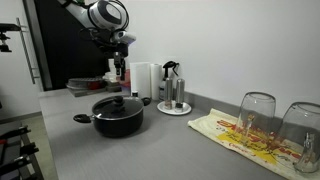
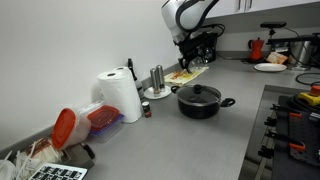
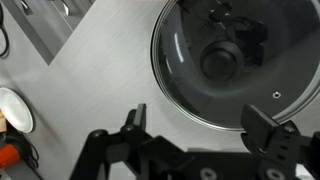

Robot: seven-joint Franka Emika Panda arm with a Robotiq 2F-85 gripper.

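Observation:
A black pot [image 1: 118, 124] with a glass lid [image 2: 199, 94] stands on the grey table, its two side handles sticking out. In the wrist view the lid [image 3: 235, 100] fills the upper right, with its dark round knob [image 3: 219, 63] showing. My gripper [image 1: 121, 73] hangs pointing down, well above the pot and apart from it. Its fingers [image 3: 258, 124] are spread wide with nothing between them, and the wrist view shows the lid's edge and bare table beyond them.
A plate [image 1: 174, 109] with bottles and a paper towel roll [image 2: 118, 95] stand near the pot. Two upturned glass jars [image 1: 256, 115] rest on a patterned cloth [image 1: 215, 126]. Much of the table in front is clear.

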